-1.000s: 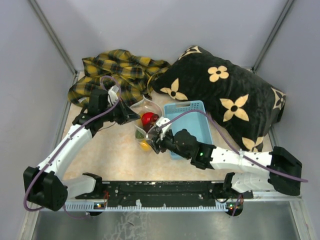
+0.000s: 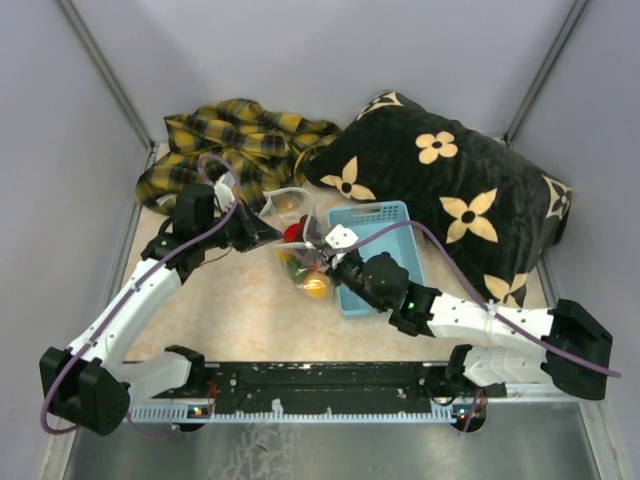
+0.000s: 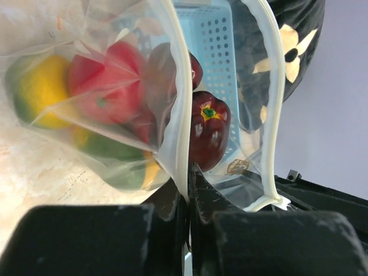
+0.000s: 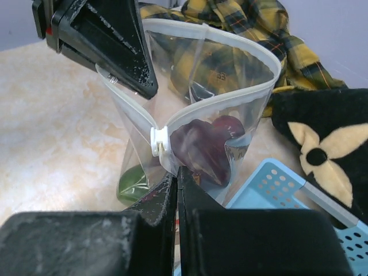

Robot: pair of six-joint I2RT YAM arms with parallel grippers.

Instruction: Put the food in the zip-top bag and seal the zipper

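Observation:
The clear zip top bag (image 2: 280, 207) stands mouth up between my arms, its white-edged opening parted. Inside it, the left wrist view shows a red fruit or vegetable (image 3: 109, 80), a dark red one (image 3: 210, 129) and yellow-green ones (image 3: 43, 89). My left gripper is shut on the bag's white zipper rim (image 3: 179, 103). Just below the white zipper slider (image 4: 160, 141), the tips of my right gripper are shut on the bag's clear film, which gathers there. An orange-yellow piece (image 2: 317, 285) shows low in the bag.
A blue basket (image 2: 408, 255), apparently empty, stands right of the bag, partly beneath my right arm. Behind lie a checked cloth (image 2: 240, 135) and a large black flowered cushion (image 2: 430, 170). The tabletop (image 2: 225, 310) at front left is bare.
My right gripper has moved right and slightly back, and the near side of the bag with the orange-yellow piece has shifted right. The mouth looks pulled narrower. My left gripper has moved slightly.

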